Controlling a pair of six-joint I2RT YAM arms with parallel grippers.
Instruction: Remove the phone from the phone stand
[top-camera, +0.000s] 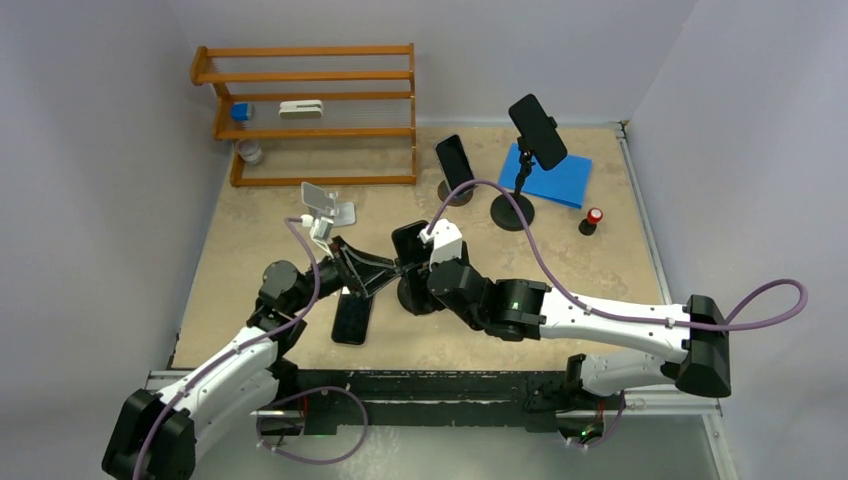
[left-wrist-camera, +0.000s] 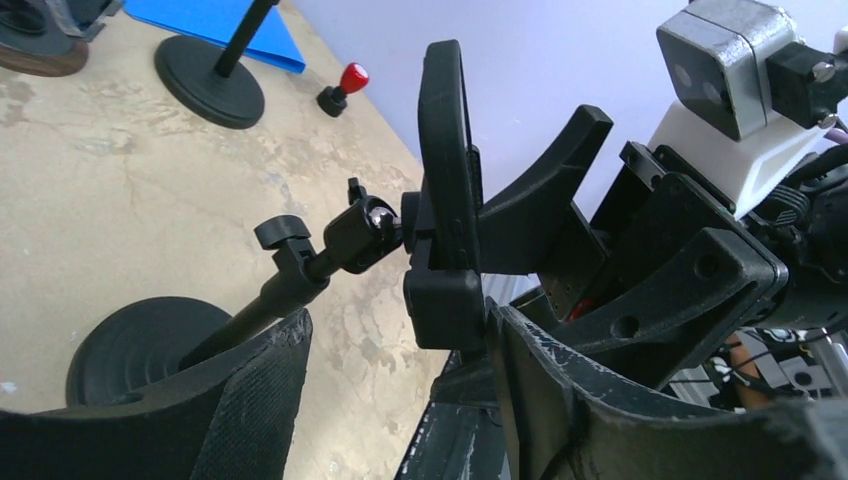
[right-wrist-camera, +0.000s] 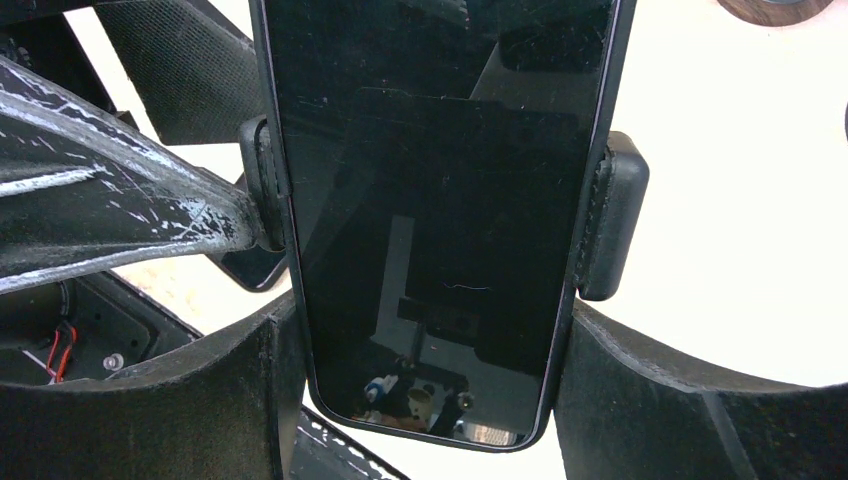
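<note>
A black phone (right-wrist-camera: 440, 220) sits in the clamp holder (right-wrist-camera: 614, 210) of a round-based stand (left-wrist-camera: 140, 340). My right gripper is shut on the phone's lower end, one finger on each side. In the left wrist view the phone and holder are seen edge-on. My left gripper is part open in front of the holder, its right finger at the holder's lower edge, the stand's arm behind its gap. In the top view both grippers meet over this stand.
Another phone (top-camera: 350, 318) lies flat at the front. Behind are two stands with phones (top-camera: 453, 165) (top-camera: 537, 130), a silver stand (top-camera: 340, 213), a blue folder (top-camera: 570, 180), a red stamp (top-camera: 592, 220) and a wooden rack (top-camera: 310, 180).
</note>
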